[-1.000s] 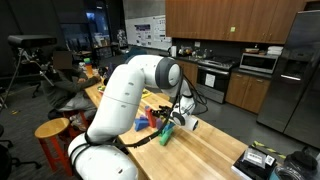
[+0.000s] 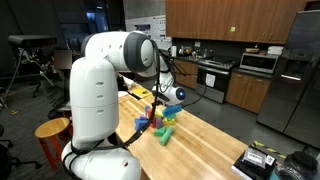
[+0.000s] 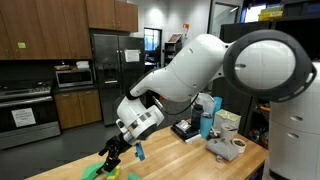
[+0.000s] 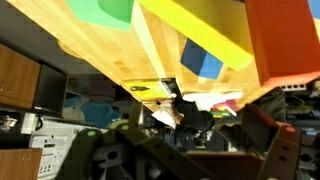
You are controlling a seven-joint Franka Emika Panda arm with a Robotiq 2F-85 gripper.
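Toy blocks lie on the wooden table beneath my gripper (image 3: 112,158). Its fingers are open, and no block shows held between them. In the wrist view, a long yellow block (image 4: 208,30) runs across the top, with a blue block (image 4: 201,60) beside it. A red block (image 4: 283,40) is close on the right, and a green block (image 4: 102,9) is at the top left. Exterior view 1 shows a green block (image 2: 166,135) in front of the cluster and a red block (image 2: 146,119) to its left. The arm partly hides the cluster.
A dark boxy item (image 2: 255,163) sits at the table's right front. Cups and containers, among them a blue cup (image 3: 207,126), stand on the right in exterior view 2. Bare tabletop (image 2: 205,145) lies to the right of the blocks.
In exterior view 1, the wrist and gripper have moved left and somewhat upward across the block cluster. The upper arm has swung to a more upright pose.
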